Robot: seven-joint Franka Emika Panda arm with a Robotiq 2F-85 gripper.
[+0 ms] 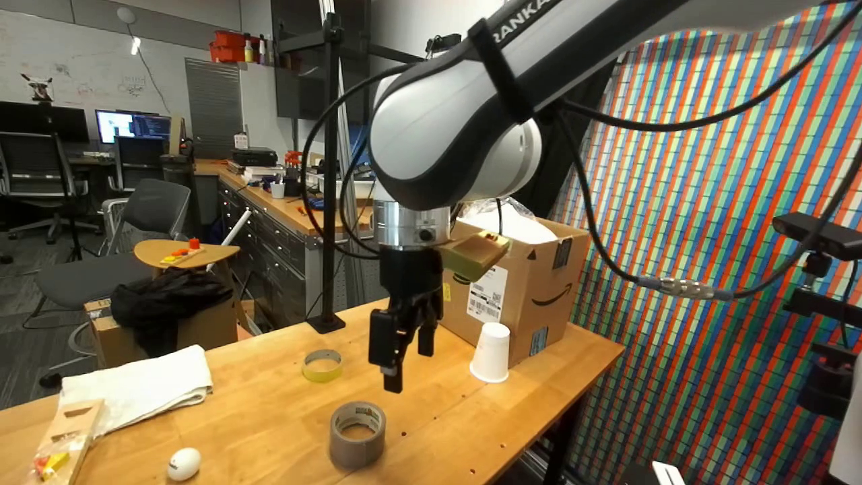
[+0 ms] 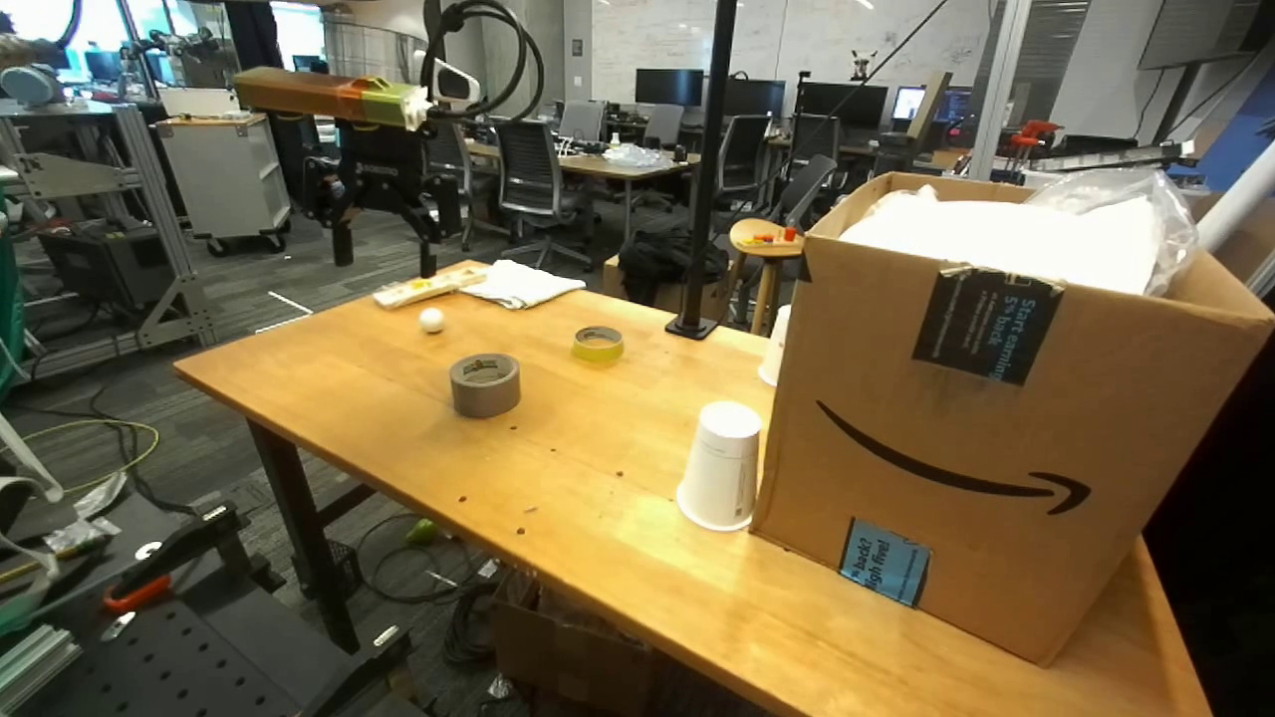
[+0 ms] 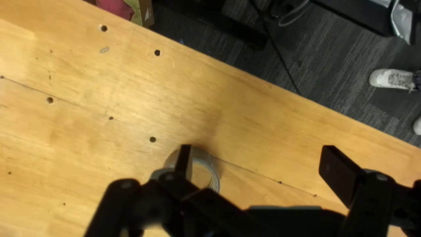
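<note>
My gripper point(image 1: 409, 360) hangs above the table, pointing down. In the wrist view its fingers point(image 3: 183, 162) stand wide apart, the gripper open with nothing between them. A roll of grey tape point(image 1: 343, 451) lies flat on the wood. Part of the grey tape point(image 3: 214, 173) shows beside and below the left finger in the wrist view, the rest hidden by the gripper. Farther back is a roll of yellow tape point(image 1: 323, 373). A white ball point(image 1: 184, 464) rests near the front left. One white cup point(image 2: 720, 466) stands upside down beside the box.
A large cardboard box point(image 2: 932, 358) fills the table's right end. Another cup point(image 2: 777, 347) is partly hidden behind it. A black post point(image 2: 705, 179) rises from the back edge. A folded white cloth point(image 1: 137, 388) and a wooden tray point(image 1: 77, 432) lie at the left.
</note>
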